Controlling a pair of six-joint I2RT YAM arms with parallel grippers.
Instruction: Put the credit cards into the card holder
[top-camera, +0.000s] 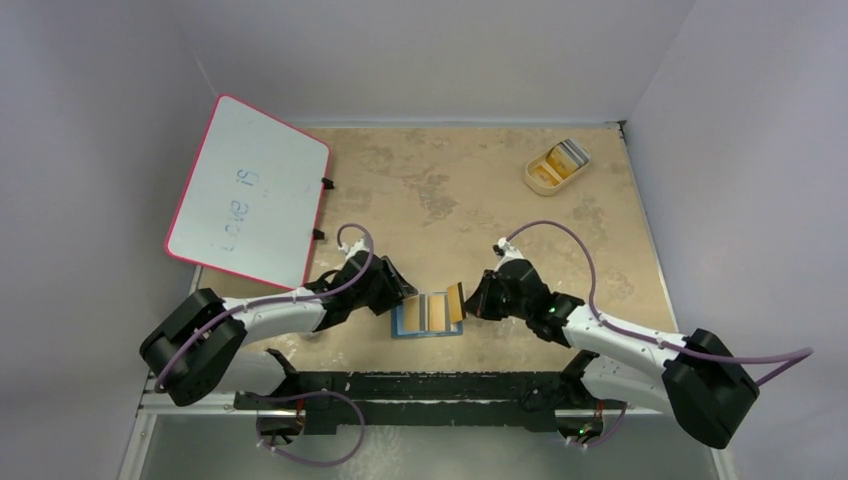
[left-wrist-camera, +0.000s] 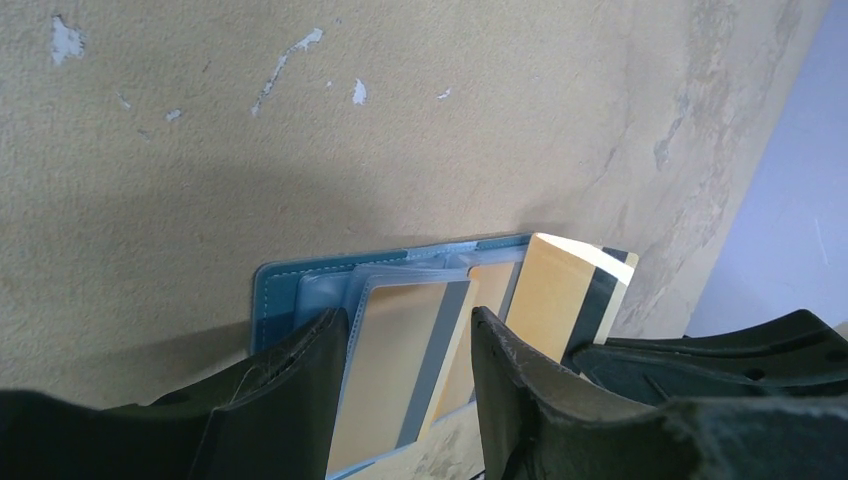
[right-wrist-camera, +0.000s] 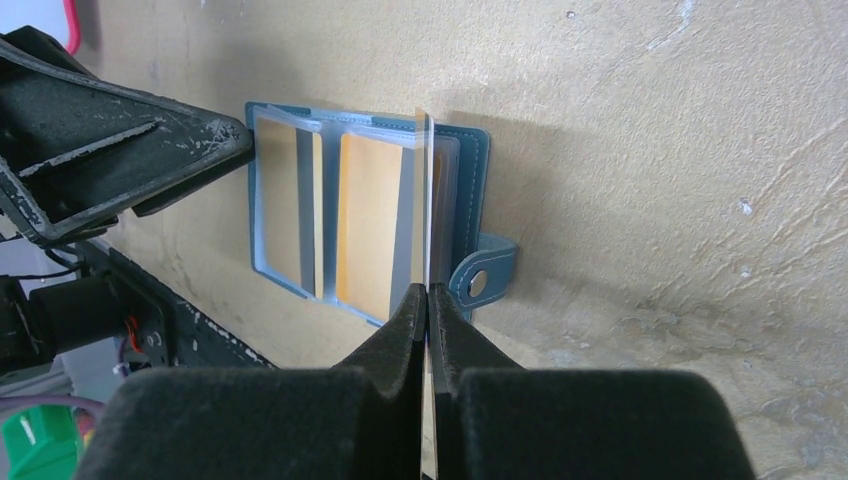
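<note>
The blue card holder (top-camera: 428, 333) lies open at the table's front middle, with tan striped cards in its clear sleeves (right-wrist-camera: 370, 215). My right gripper is shut on a thin card (top-camera: 455, 300), held edge-on over the holder's right part. My left gripper is part open at the holder's left end, its fingertips over a sleeve with a card (left-wrist-camera: 395, 370); whether they touch it I cannot tell.
A small tray (top-camera: 535, 175) with more cards stands at the back right. A whiteboard (top-camera: 250, 190) lies at the left. The table (top-camera: 430, 200) behind the holder is clear.
</note>
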